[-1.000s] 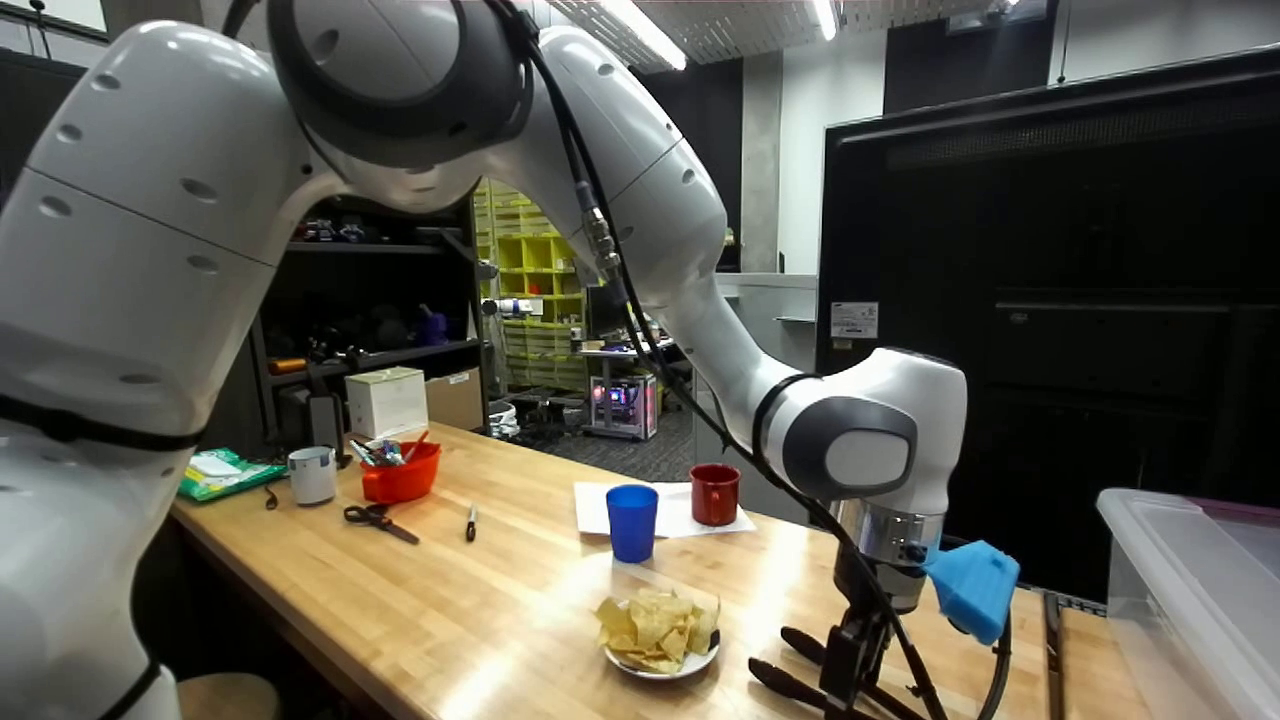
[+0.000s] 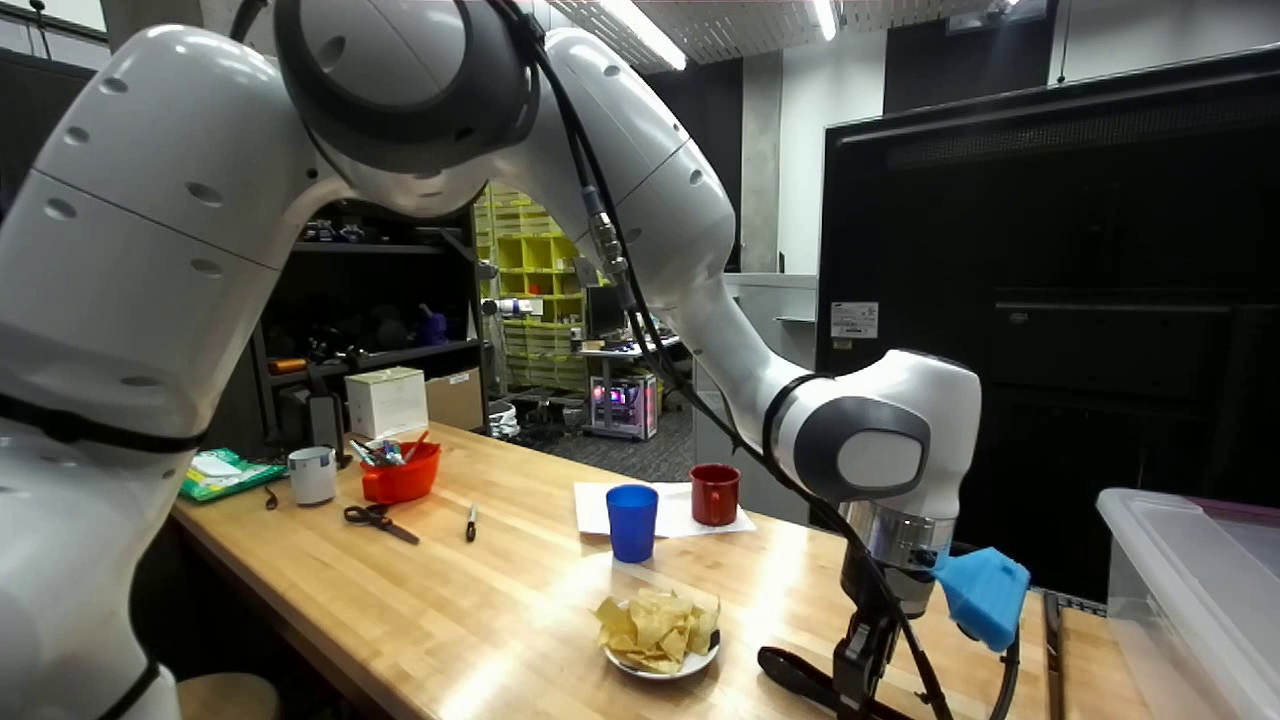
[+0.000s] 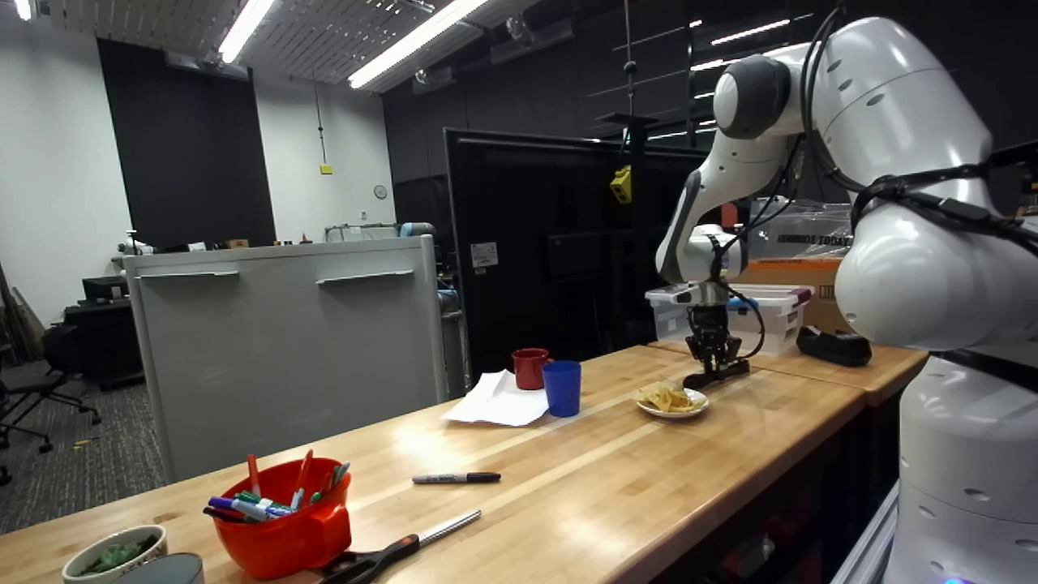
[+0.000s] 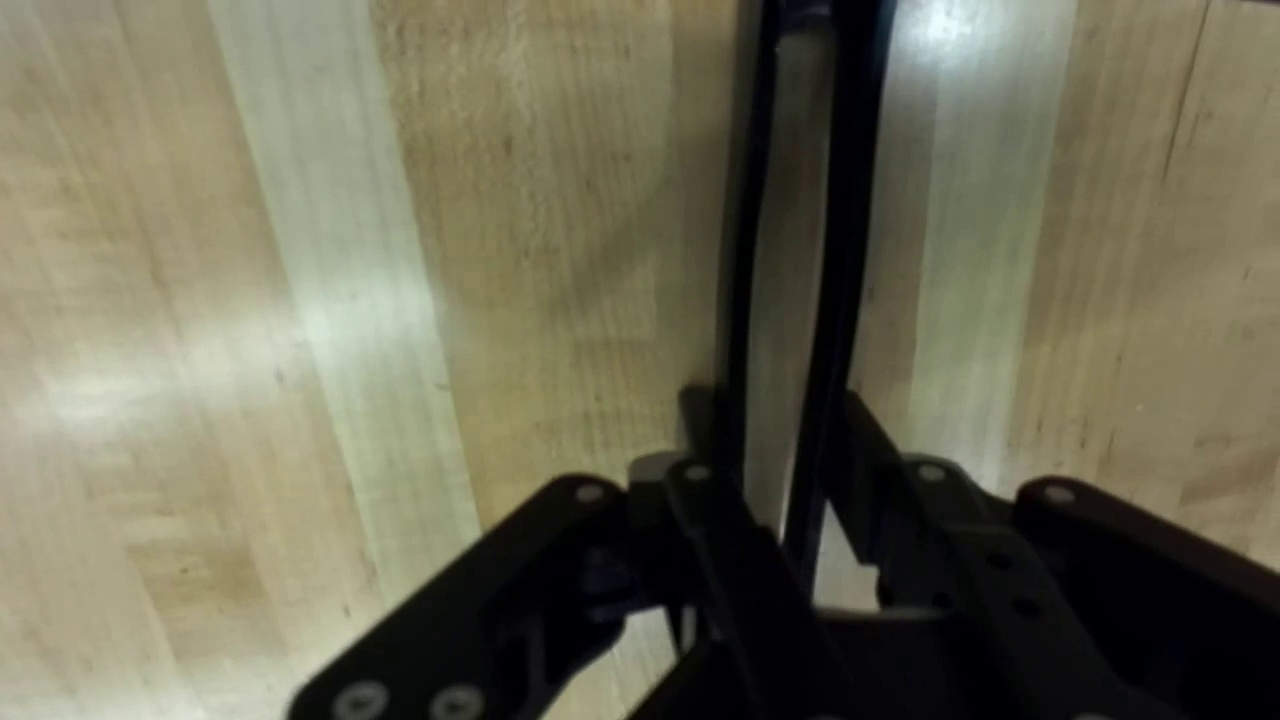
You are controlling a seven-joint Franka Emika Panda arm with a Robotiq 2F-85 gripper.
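Observation:
My gripper is shut on a pair of black tongs (image 4: pixel 847 228), one finger outside each of their two long arms. In the wrist view those arms run nearly parallel up to the top edge, with a narrow strip of wood showing between them. The tongs' tip end (image 2: pixel 795 676) points toward the plate of chips in exterior view 1, its two halves close together. Exterior view 2 has the tongs (image 3: pixel 717 375) low at the tabletop under the gripper (image 3: pixel 715 356); whether they touch the wood, I cannot tell.
Chips lie on a white plate (image 2: pixel 657 673) beside the tongs. Farther off are a blue cup (image 2: pixel 632 523), a red mug (image 2: pixel 715 494) on white paper, a marker (image 3: pixel 457 478), scissors (image 2: pixel 379 522) and a red pen holder (image 2: pixel 402 479). A clear bin (image 2: pixel 1188 600) borders the right.
The tongs' two ends stood spread apart a second ago and are now together. My gripper has closed inward on them and shifted slightly right in exterior view 1.

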